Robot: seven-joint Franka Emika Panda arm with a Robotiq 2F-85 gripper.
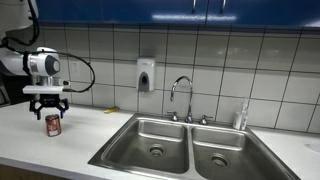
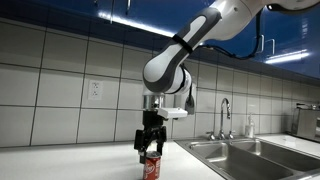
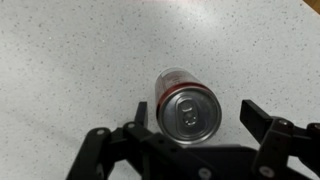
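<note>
A red and silver soda can (image 3: pixel 188 106) stands upright on the white speckled counter. Its lid faces the camera in the wrist view, between the two spread fingers. My gripper is open, pointing down, with space on either side of the can. In exterior view 1 the can (image 1: pixel 53 125) is at the left end of the counter, the gripper (image 1: pixel 50 113) just over its top. From the other side, the can (image 2: pixel 152 165) shows directly under the gripper (image 2: pixel 152 149). No fingertip touches it.
A double steel sink (image 1: pixel 185 152) with a tall faucet (image 1: pixel 188 98) lies to the right. A soap bottle (image 1: pixel 241 117) stands behind it, and a small yellow object (image 1: pixel 112 110) rests near the wall. Counter around the can is clear.
</note>
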